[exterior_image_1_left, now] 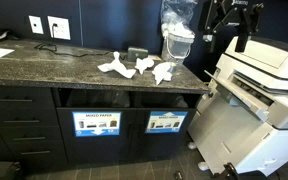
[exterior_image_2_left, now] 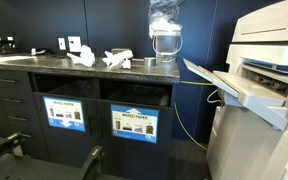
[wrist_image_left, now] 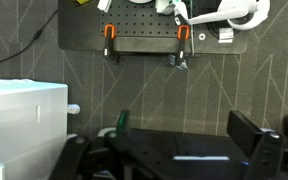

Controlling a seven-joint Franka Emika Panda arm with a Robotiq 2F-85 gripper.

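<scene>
High at the upper right of exterior view 1, my gripper point(exterior_image_1_left: 224, 42) hangs open beside the printer, with nothing between its fingers. From the wrist view, the gripper looks down at bare floor, its dark fingers point(wrist_image_left: 252, 145) spread wide at the lower edge. Crumpled white paper point(exterior_image_1_left: 162, 72) lies on the dark countertop point(exterior_image_1_left: 54, 70), well away from the gripper. More crumpled paper point(exterior_image_2_left: 117, 57) shows there in exterior view 2. Below the counter are two openings labelled for mixed paper, with a left sign point(exterior_image_1_left: 97, 124) and a right sign point(exterior_image_1_left: 166, 122). Their insides are dark.
A clear bucket point(exterior_image_2_left: 167, 42) with white material above it stands at the counter's right end. The printer point(exterior_image_2_left: 259, 95), its tray sticking out, stands to the right. Orange-tipped clamps point(wrist_image_left: 109, 32) grip the perforated plate point(wrist_image_left: 144, 20). Open floor point(wrist_image_left: 164, 95) lies below the gripper.
</scene>
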